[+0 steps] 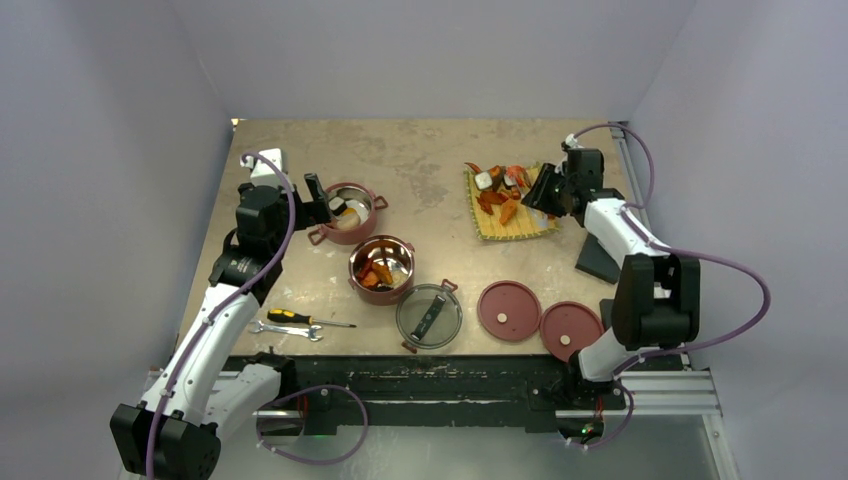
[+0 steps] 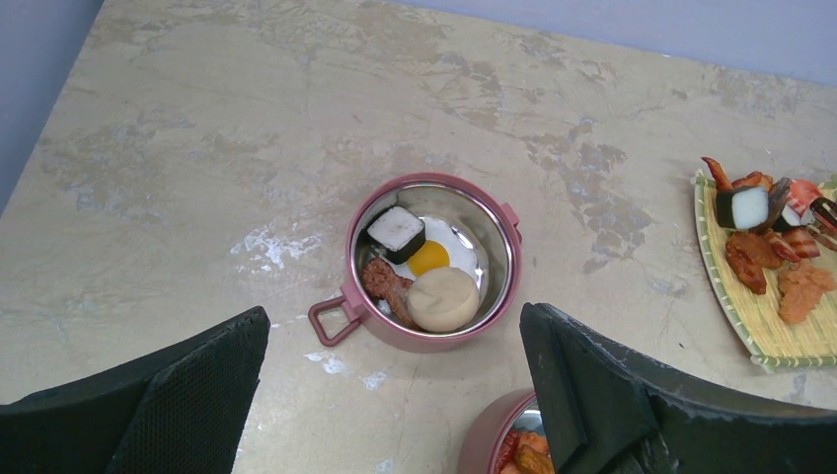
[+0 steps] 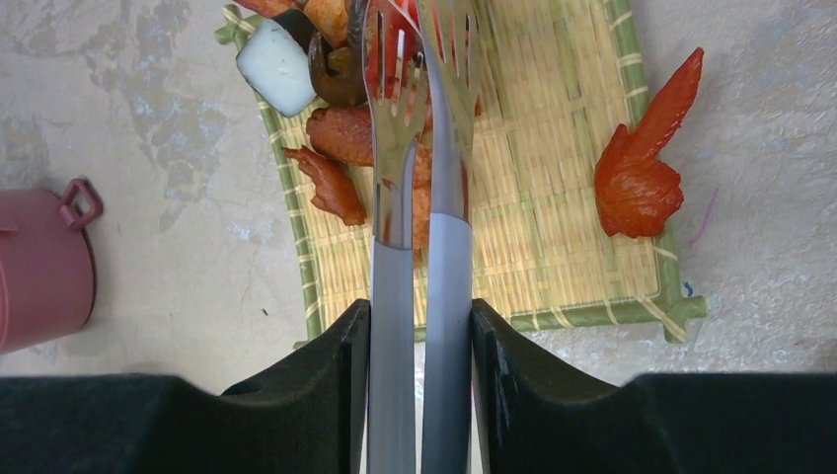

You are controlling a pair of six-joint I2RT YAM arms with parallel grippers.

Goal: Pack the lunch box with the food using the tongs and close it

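Observation:
A bamboo mat (image 1: pixel 485 225) at the right holds assorted food, including a rice piece (image 3: pixel 276 69) and fried chicken (image 3: pixel 637 183). My right gripper is over it, with silver fork-ended tongs (image 3: pixel 449 267) between its fingers, their tines over the food. My left gripper stands open and empty near a pink pot (image 2: pixel 350 252) holding sushi, egg, meat and a pale bun (image 2: pixel 442 298). A second pot (image 1: pixel 382 293) in front holds orange-brown food.
A glass lid (image 1: pixel 445 320) and two pink lids (image 1: pixel 510 300) lie along the front edge. A screwdriver (image 1: pixel 290 316) and a wrench (image 1: pixel 285 330) lie front left. Dark slabs (image 1: pixel 597 260) sit at the right. The back middle is clear.

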